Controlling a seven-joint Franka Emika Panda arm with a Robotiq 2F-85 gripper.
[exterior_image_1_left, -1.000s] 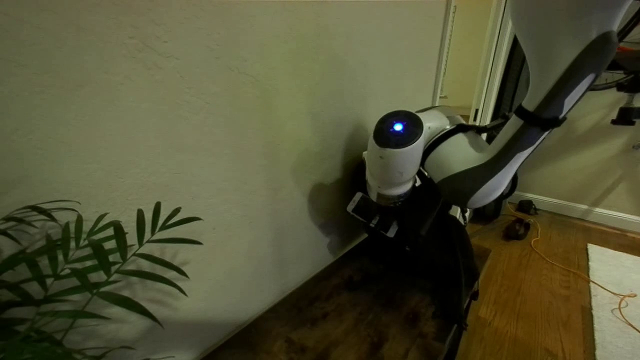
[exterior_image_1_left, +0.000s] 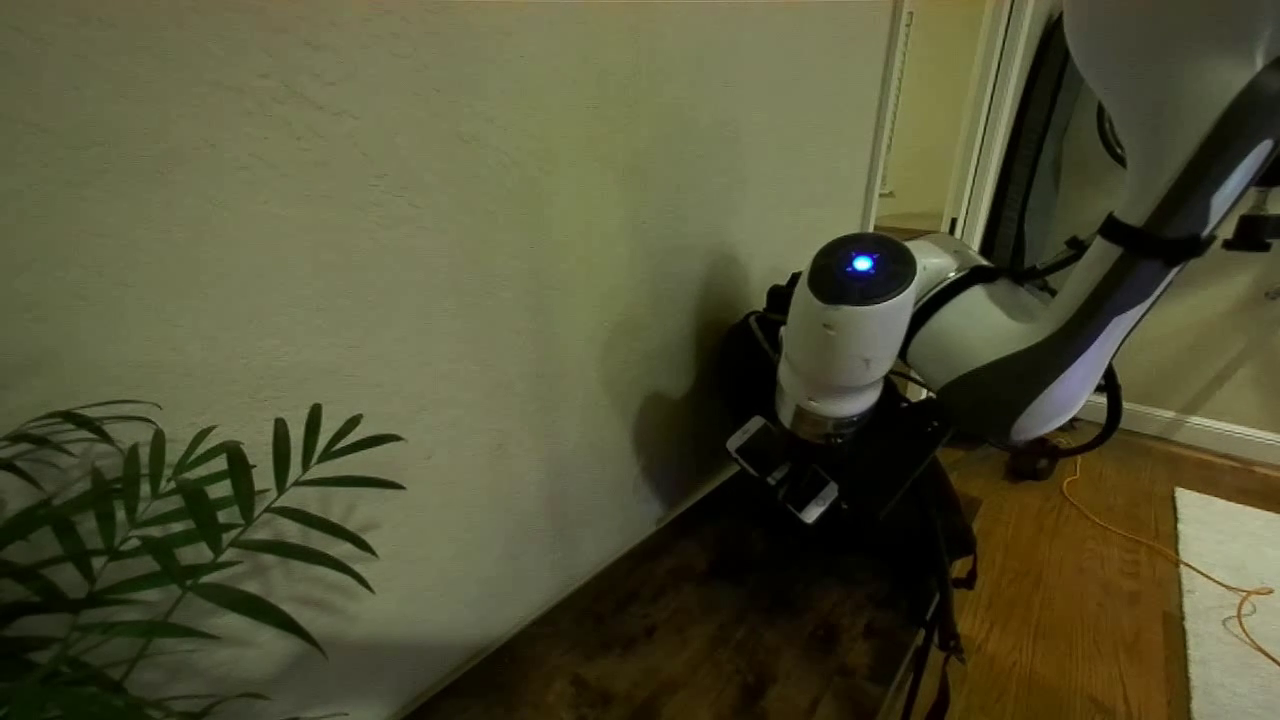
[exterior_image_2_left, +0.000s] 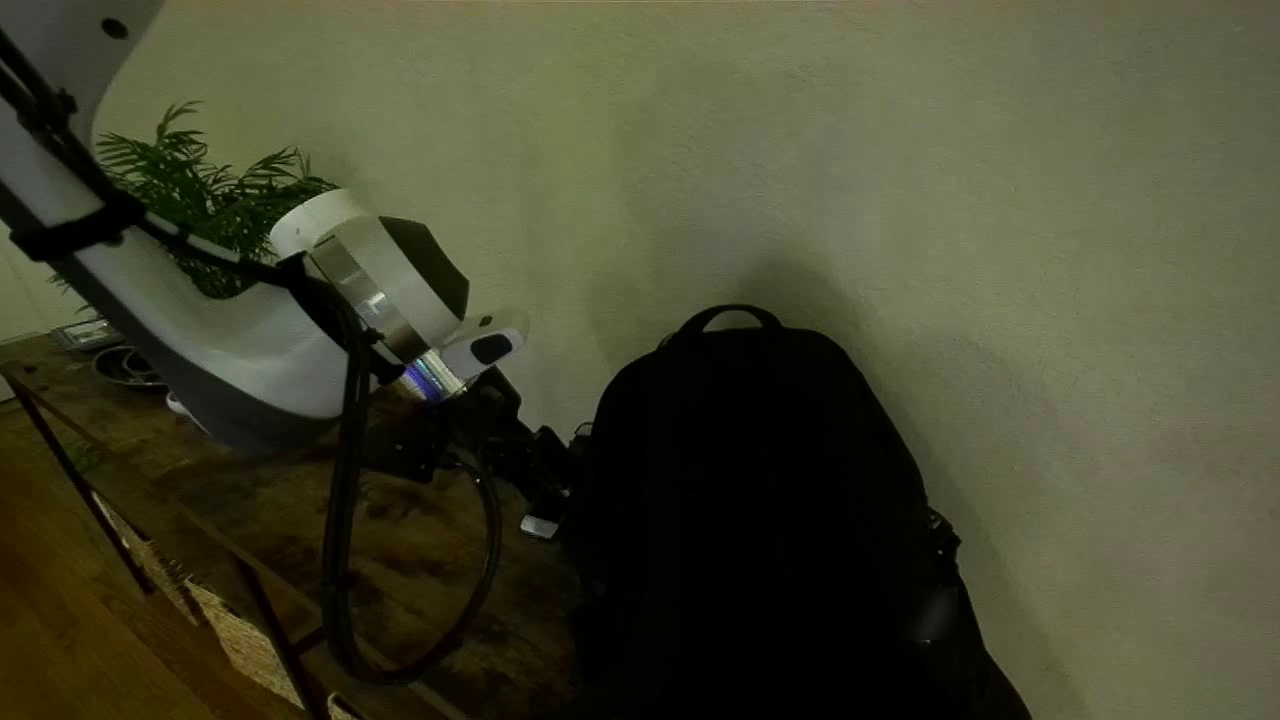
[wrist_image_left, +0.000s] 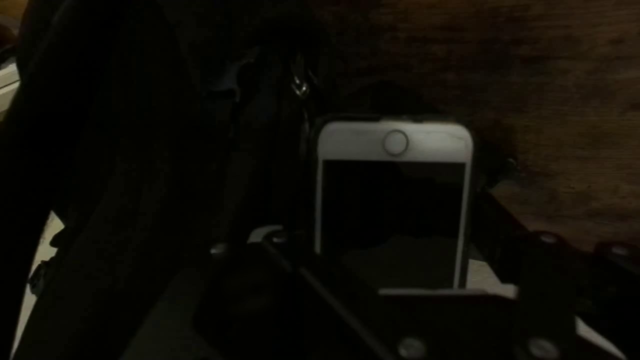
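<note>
A white-framed phone (wrist_image_left: 393, 216) with a dark screen and a round home button fills the middle of the wrist view. My gripper (exterior_image_1_left: 788, 473) is shut on it, with a black finger crossing the phone's face in exterior view 1; both phone ends show past the finger. A large black backpack (exterior_image_2_left: 756, 516) stands upright against the wall, right beside the gripper in exterior view 2. Only a pale end of the phone shows low at the gripper there. Dark fabric fills the left of the wrist view; whether the phone touches it, I cannot tell.
A dark wooden tabletop (exterior_image_1_left: 672, 624) lies below, with a few things on it toward the plant side. The wall (exterior_image_1_left: 480, 240) runs close behind the arm. A leafy plant (exterior_image_1_left: 180, 540) stands at the near left. An orange cable (exterior_image_1_left: 1128, 528) lies on the floor.
The arm and gripper have moved right and lower in exterior view 1, the phone travelling with them. The backpack's straps have shifted position, hanging further to the right.
</note>
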